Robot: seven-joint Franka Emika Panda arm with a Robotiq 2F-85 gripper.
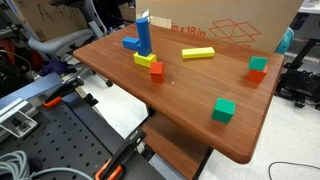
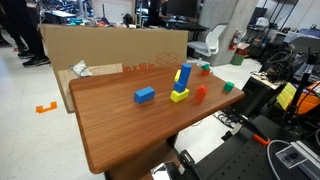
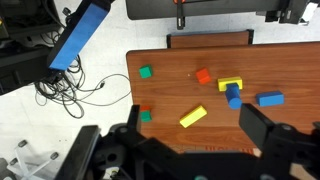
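On the wooden table (image 1: 190, 88) several coloured blocks are spread out. A tall blue block (image 1: 143, 36) stands upright against or on a yellow block (image 1: 145, 60), with another blue block (image 1: 131, 43) lying behind it. An orange-red block (image 1: 157, 68) sits close by. Farther right are a long yellow block (image 1: 198, 53), a green block (image 1: 258, 62) stacked on a red block (image 1: 257, 75), and a lone green block (image 1: 223, 110). My gripper looks down from above, its dark fingers wide apart and nothing between them.
A cardboard panel (image 1: 220, 22) stands along the table's far side. Cables lie on the floor (image 3: 95, 100) beside the table. A black perforated base (image 1: 70, 140) is in front of the table. The table's middle is mostly clear.
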